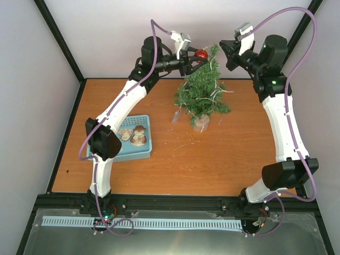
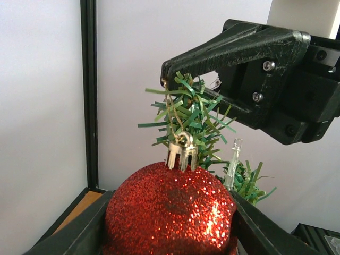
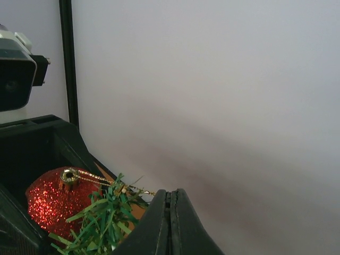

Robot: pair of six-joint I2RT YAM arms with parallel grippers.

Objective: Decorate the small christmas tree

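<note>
A red glitter ball ornament (image 2: 170,210) is clasped in my left gripper (image 1: 202,56), which is shut on it beside the top of the tree. The gold string (image 2: 171,109) of the ball stretches from its metal cap to the fingertips of my right gripper. That gripper is shut, with the string's end at its tips. The small green tree (image 1: 203,90) stands upright on the table. Its tip (image 3: 109,220) lies close to the string in the right wrist view; whether the loop passes around it, I cannot tell.
A light blue basket (image 1: 150,143) with brown-and-white ornaments (image 1: 138,139) stands on the left of the table, below the left arm. A small clear item (image 1: 176,116) lies left of the tree's base. The table's front and right (image 1: 223,159) are clear.
</note>
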